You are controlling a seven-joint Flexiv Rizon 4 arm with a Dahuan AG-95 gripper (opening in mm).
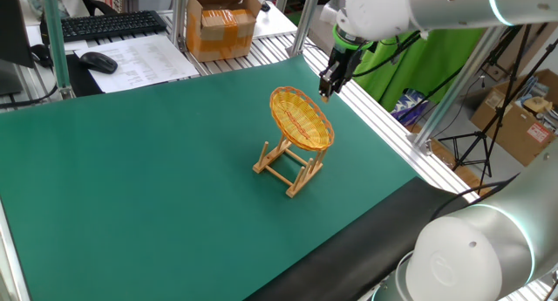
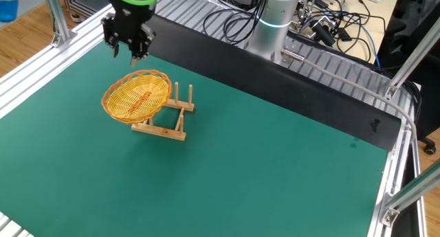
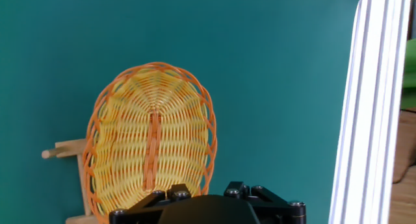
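An oval yellow wicker basket (image 1: 302, 119) with an orange woven rim rests tilted on a small wooden rack (image 1: 295, 188). From the other side, the basket (image 2: 137, 98) leans on one end of the rack (image 2: 159, 131), and upright pegs stick up beside it. My gripper (image 2: 124, 57) hangs beyond the basket's outer rim, apart from it, with its fingers spread and nothing between them. In the wrist view the basket (image 3: 123, 136) lies left of the open gripper, its lower edge partly hidden behind the black fingers. Part of the rack (image 3: 73, 148) shows at far left.
Most of the green mat (image 1: 131, 196) is bare. A metal table edge (image 3: 367, 107) runs close by on the gripper's right. The robot's base column (image 2: 273, 27) stands behind a black strip (image 2: 289, 93). A cardboard box (image 1: 221, 28) sits beyond the mat.
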